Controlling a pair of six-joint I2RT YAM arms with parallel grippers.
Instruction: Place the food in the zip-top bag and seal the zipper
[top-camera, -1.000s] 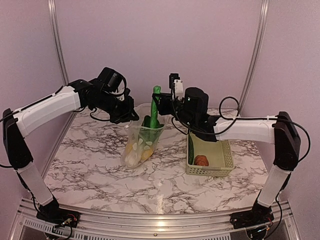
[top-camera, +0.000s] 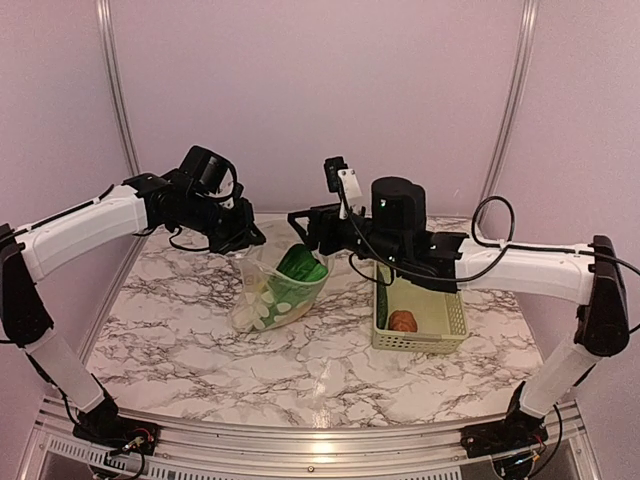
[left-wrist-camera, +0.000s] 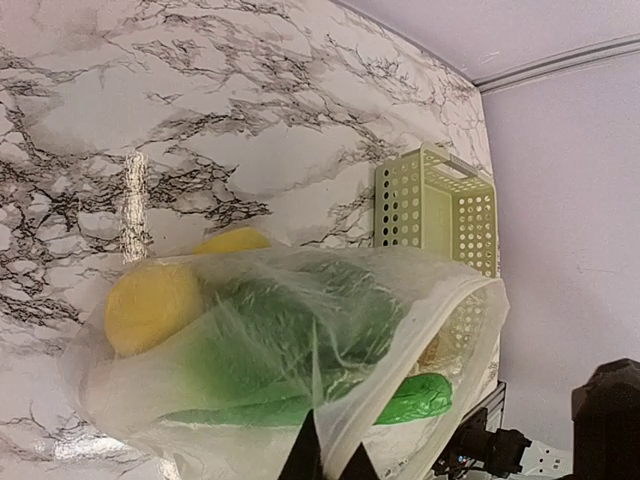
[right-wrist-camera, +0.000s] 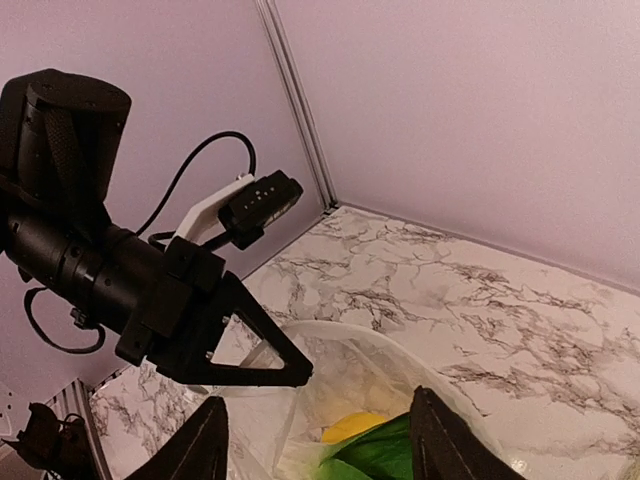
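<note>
The translucent zip bag (top-camera: 240, 310) stands mouth up on the table. At its left rim, my left gripper (top-camera: 258, 239) is shut on the bag's edge. Within the bag lie a large dark green item (left-wrist-camera: 290, 320) and yellow ones (left-wrist-camera: 150, 305), seen through the plastic. A long bright green vegetable (left-wrist-camera: 418, 397) lies along the bag, its end showing inside the mouth. Above the mouth's right side, my right gripper is spread open, nothing held between its fingers.
A pale green basket (top-camera: 420, 342) stands right of the bag, partly under the right arm. It holds a dark green cucumber-like item (top-camera: 382, 306) and a reddish-brown piece (top-camera: 403, 321). The marble table front is clear.
The long green vegetable stood upright in my right gripper; now it is down in the bag, released. The right gripper has opened. The bag and left gripper have shifted slightly left.
</note>
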